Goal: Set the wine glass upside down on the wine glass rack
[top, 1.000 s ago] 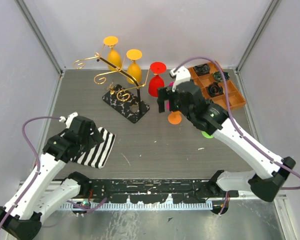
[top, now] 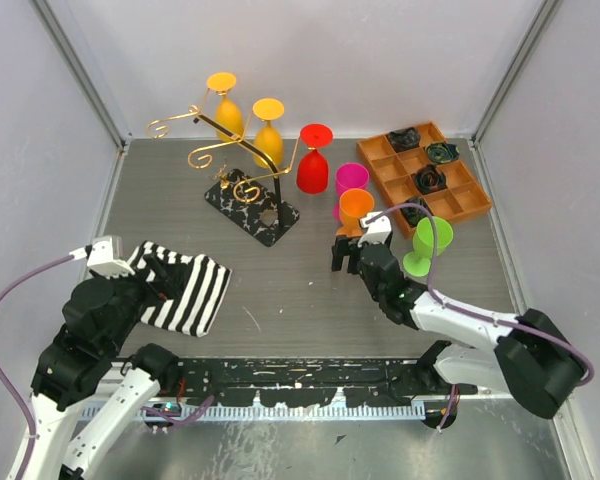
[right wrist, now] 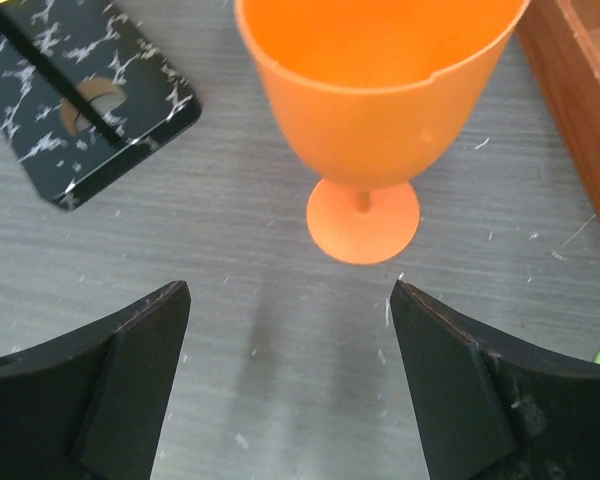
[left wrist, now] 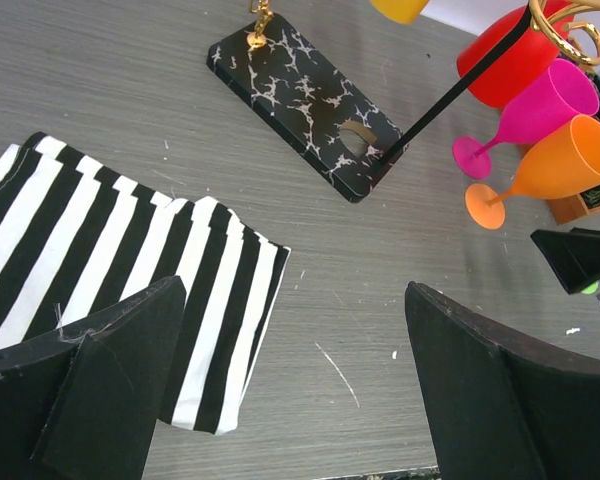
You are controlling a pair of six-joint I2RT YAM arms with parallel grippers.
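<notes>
The gold-armed rack (top: 270, 215) stands back left on a marble base, with two yellow glasses and a red glass (top: 312, 170) upside down on it. Upright orange (top: 356, 207), pink (top: 351, 177) and green (top: 432, 235) glasses stand on the right. My right gripper (top: 345, 255) is open, low in front of the orange glass; the right wrist view shows that glass just beyond the empty fingers (right wrist: 110, 390). My left gripper (top: 160, 275) is open over the striped cloth (left wrist: 70, 250), holding nothing.
A wooden compartment box (top: 460, 200) with dark items sits back right, beside the glasses. The middle front of the table is clear.
My right gripper has come lower, toward the front of the orange glass, uncovering the glasses in the top view. The left arm has shifted slightly left and toward the front.
</notes>
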